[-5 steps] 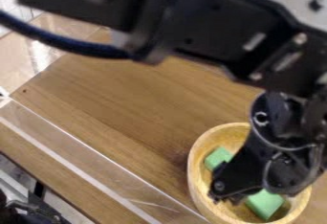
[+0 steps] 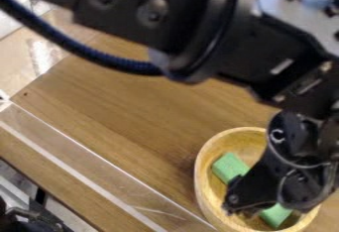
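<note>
A yellow wooden bowl (image 2: 209, 184) sits at the lower right of the camera view, holding green blocks: one (image 2: 229, 167) toward its back left and another (image 2: 276, 215) toward its front right. My black gripper (image 2: 272, 194) reaches down over the bowl, between and partly over the green pieces. It stands open; its fingertips are partly hidden, and I see nothing clearly held in it.
The wooden tabletop (image 2: 133, 112) is clear to the left of the bowl. A clear strip (image 2: 93, 167) runs along the table's left edge. Dark hardware sits at the bottom left corner. The arm fills the top right.
The arm and gripper have shifted slightly over the last second, rightward and toward the lower edge of the picture. The bowl and the green blocks look about the same.
</note>
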